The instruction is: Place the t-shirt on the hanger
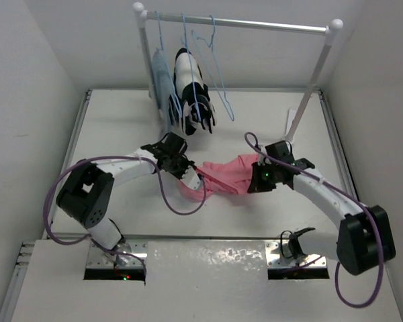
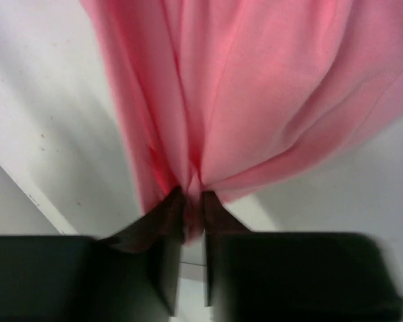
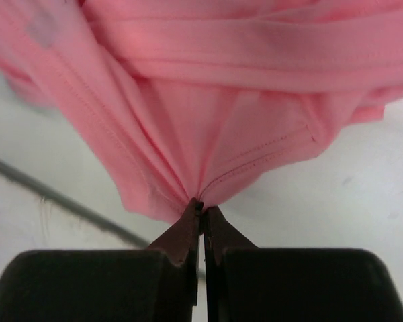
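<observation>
The pink t-shirt (image 1: 225, 174) is stretched crosswise over the white table between my two grippers. My left gripper has a gathered bunch of the shirt between its fingers, blurred in the left wrist view. My right gripper is shut on another pinched part of the shirt, with a hem running into the fingertips. Light blue hangers (image 1: 225, 100) hang from the rack's bar above and behind the shirt.
The white rack (image 1: 255, 24) stands at the back, carrying a grey-blue garment (image 1: 162, 80) and a black-and-white one (image 1: 191, 87) on the left. The table's front and left side (image 1: 107, 201) have free room.
</observation>
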